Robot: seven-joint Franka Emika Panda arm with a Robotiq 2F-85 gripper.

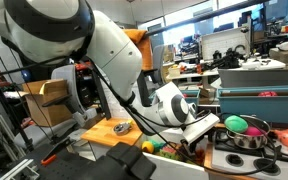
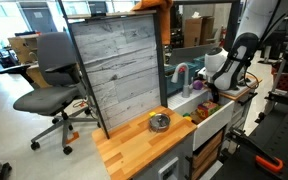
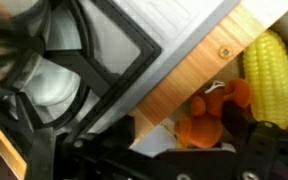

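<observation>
My gripper is low over the toy-filled compartment, its dark fingers standing apart in the wrist view. Between them shows an orange toy, with clear space on its left side; whether the right finger touches it cannot be told. A yellow corn toy lies to the right of the orange one. From exterior view 1, the white arm bends down beside the stove, and the fingertips are largely hidden among the toys.
On the stove a metal pot holds a green ball and something pink. A yellow toy sits at the compartment's left end. Another metal pot stands on the wooden counter. A blue bin is behind.
</observation>
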